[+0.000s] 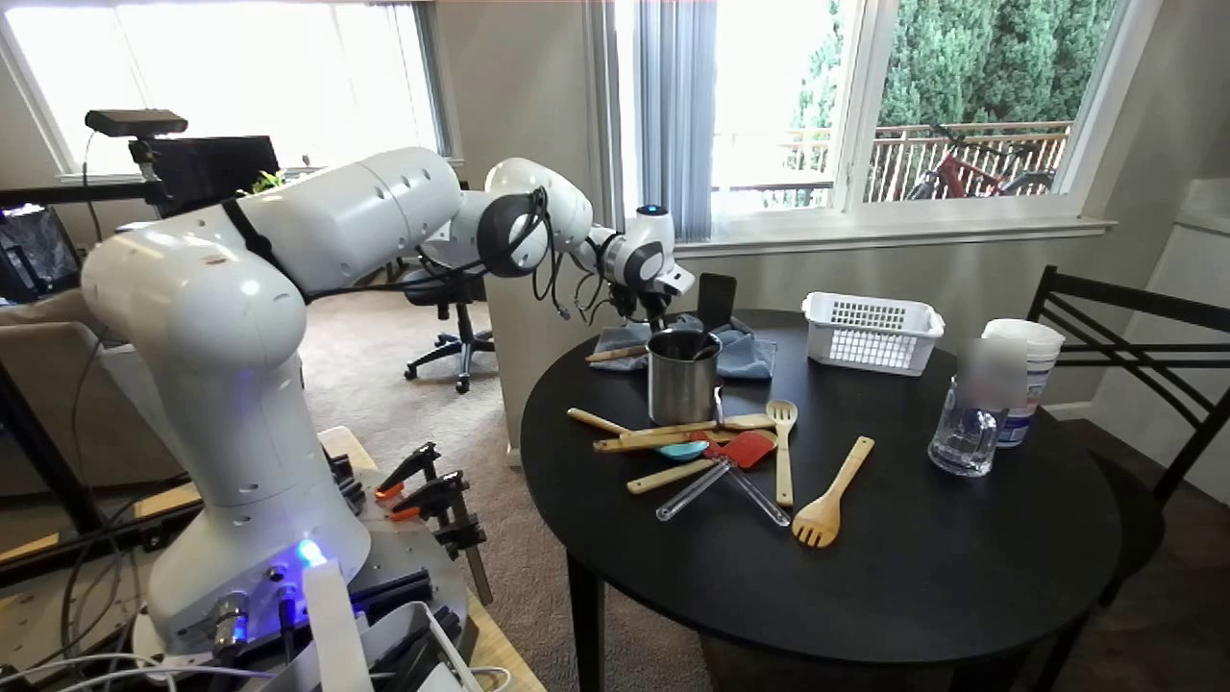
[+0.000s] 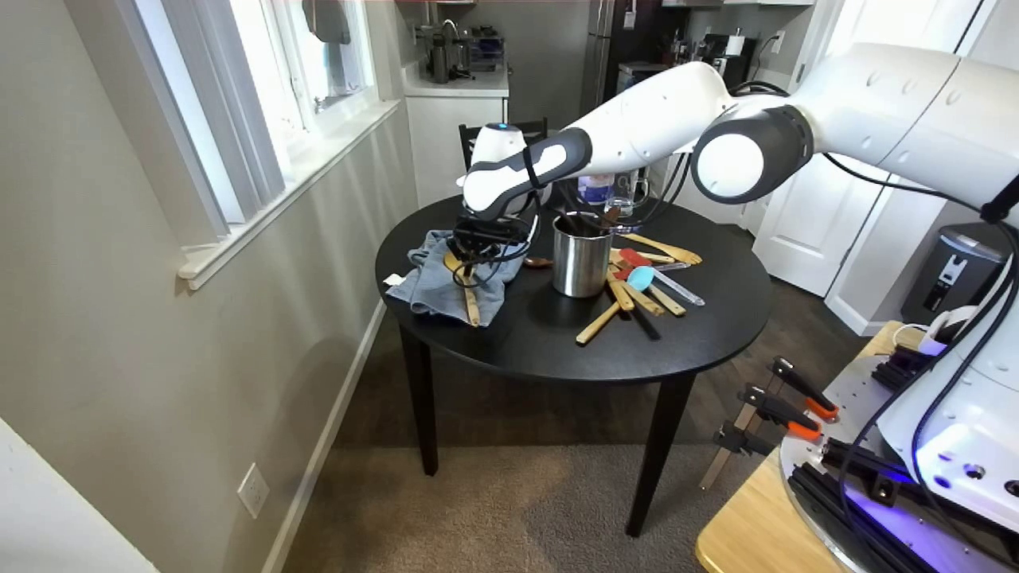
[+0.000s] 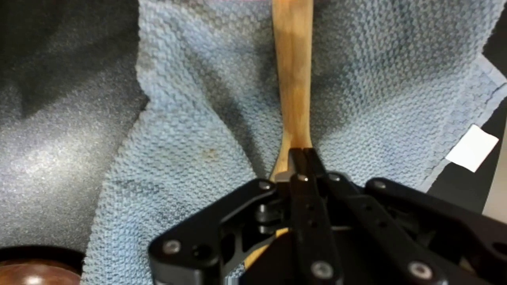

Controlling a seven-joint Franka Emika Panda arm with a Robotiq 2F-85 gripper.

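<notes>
Seen from the wrist, my gripper has its two dark fingers together, and nothing shows clamped between them. Their tips lie over the neck of a wooden utensil (image 3: pixel 294 71), whose handle runs away from me toward the top edge. Beneath it is a rumpled blue-grey towel (image 3: pixel 180 161). The utensil's wider end is mostly hidden under the gripper. Exterior view 2 has the handle (image 2: pixel 472 305) pointing to the table's edge, with the hand low over the towel (image 2: pixel 430 286). In exterior view 1 the steel pot (image 1: pixel 681 386) partly blocks the gripper.
The pot (image 2: pixel 580 258) holds dark utensils and stands close beside the towel. Several wooden, red and blue utensils lie in front of it, including a wooden fork (image 1: pixel 819 521). A white basket (image 1: pixel 873 334) and a glass mug (image 1: pixel 963 444) are farther right. The table's front right is clear.
</notes>
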